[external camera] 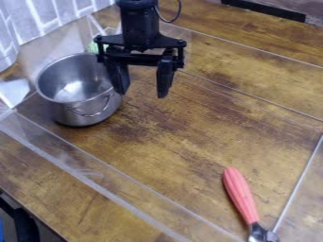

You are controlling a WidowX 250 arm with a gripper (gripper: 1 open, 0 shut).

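Observation:
My black gripper [142, 79] hangs at the upper middle of the camera view, its two fingers spread wide apart with nothing seen between them. Its left finger is at the rim of a steel pot [83, 106] on the left of the wooden table [177, 170], overlapping it in view; whether they touch I cannot tell. A utensil with a red handle [240, 197] lies at the lower right, away from the gripper.
Clear barrier panels [89, 175] edge the work area. A green item [94, 45] and a white object [13, 93] sit behind and left of the pot. The middle and right of the table are clear except for the red-handled utensil.

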